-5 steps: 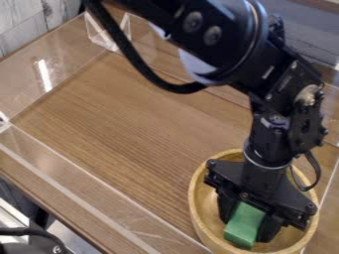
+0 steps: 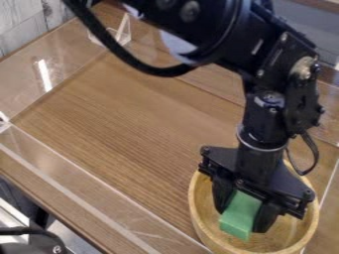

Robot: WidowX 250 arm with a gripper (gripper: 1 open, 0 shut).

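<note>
My gripper (image 2: 249, 189) is down over a round tan bowl (image 2: 209, 224) at the bottom right, shut on a green block (image 2: 241, 216). The block is tilted and sits within the bowl's rim as seen from the camera; whether it touches the bowl's bottom I cannot tell. The black arm comes from the top and covers the back of the bowl.
The wooden table (image 2: 113, 139) is clear to the left of the bowl, with clear plastic edging along its sides. A clear object (image 2: 109, 22) stands at the upper left. Dark cables lie at the bottom left.
The gripper and the green block have moved up and slightly left over the last second. The bowl has stayed about where it was.
</note>
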